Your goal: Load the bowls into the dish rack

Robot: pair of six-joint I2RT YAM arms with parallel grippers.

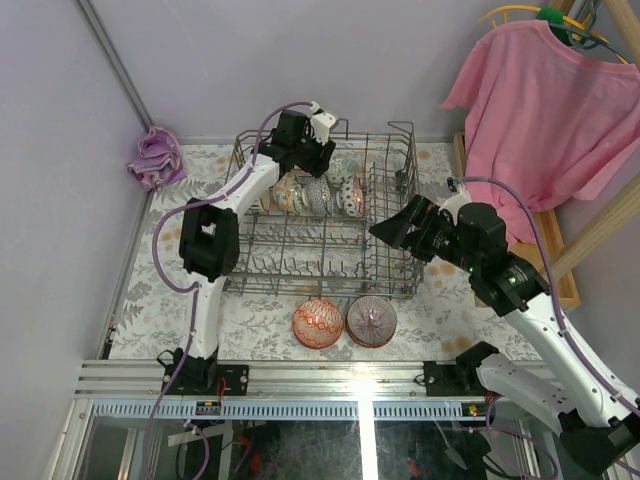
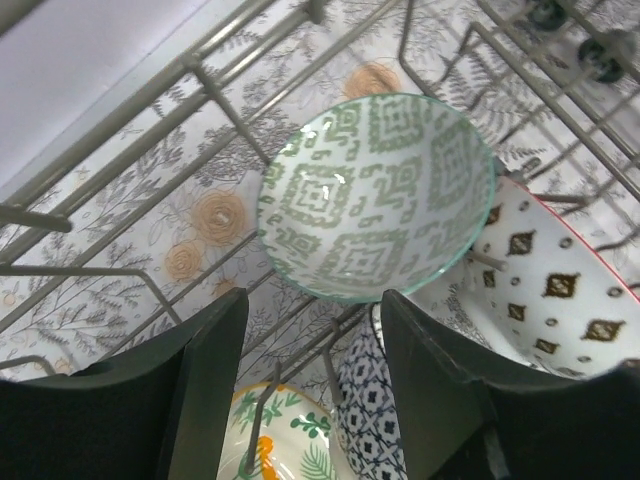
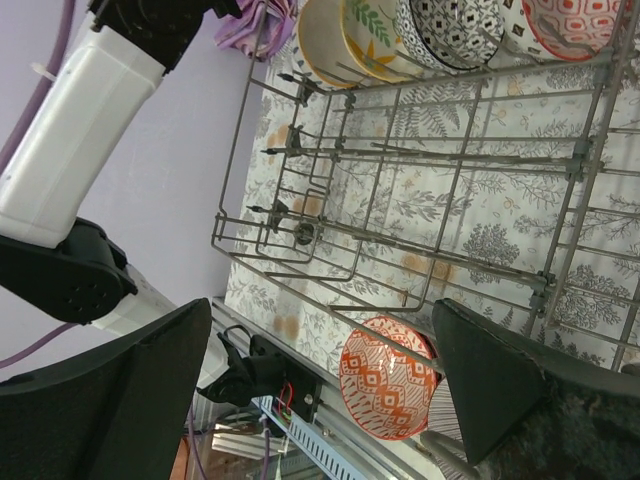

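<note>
Several bowls stand on edge in a row in the back of the wire dish rack [image 1: 323, 243]. Among them are a leaf-painted bowl [image 1: 290, 194], a black-and-white bowl [image 1: 319, 196] and a red-and-white bowl [image 1: 352, 197]. A pale green patterned bowl [image 2: 375, 195] rests tilted behind them. My left gripper is over the back of the rack, open and empty, with the green bowl beyond its fingertips. An orange bowl [image 1: 318, 323] and a grey-purple bowl [image 1: 371, 321] sit in front of the rack. My right gripper [image 1: 384, 238] is open and empty at the rack's right side.
A purple cloth [image 1: 157, 158] lies at the back left. To the right, a pink shirt [image 1: 545, 115] hangs from a wooden frame [image 1: 605, 225]. The front and middle of the rack are empty.
</note>
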